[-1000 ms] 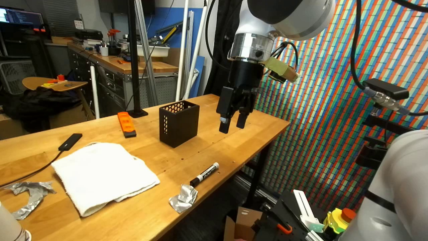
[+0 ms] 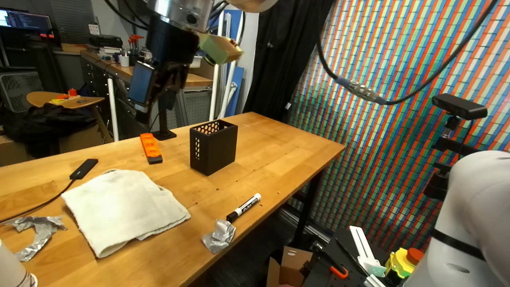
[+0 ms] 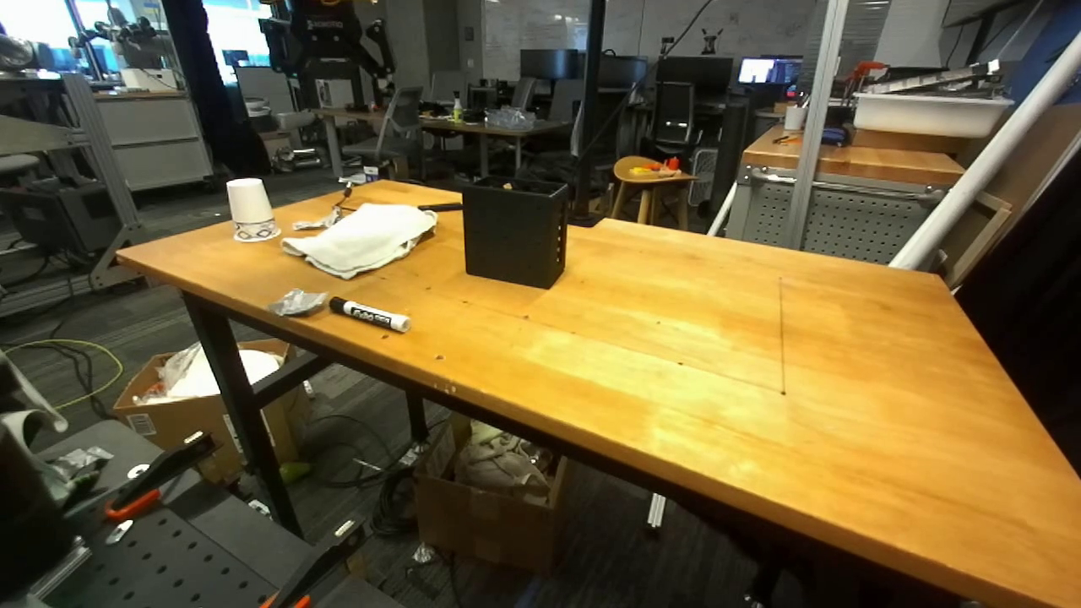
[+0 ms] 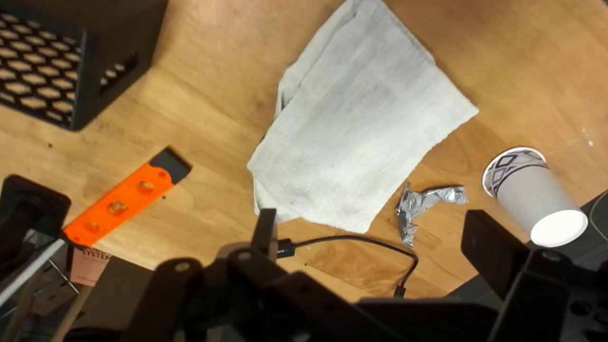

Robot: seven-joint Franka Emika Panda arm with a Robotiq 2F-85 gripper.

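In the wrist view my gripper is open, its two dark fingers wide apart with nothing held between them. From exterior view 1 it hangs high above the table's back edge, partly blurred. Below it lies a folded white cloth, flat on the table. A black box with hexagonal holes stands upright near the table's middle. The marker, white with a black cap, lies near the front edge beside crumpled foil. An orange tool rests near the back edge.
A paper cup stands upside down at the table's far left in exterior view 2. Near it lie a foil strip and a black cable. A black post rises at the back edge. The table's right part is clear.
The arm has swung left in exterior view 1, from right of the black box to above the back edge, and the gripper is higher. Objects on the table stay where they were.
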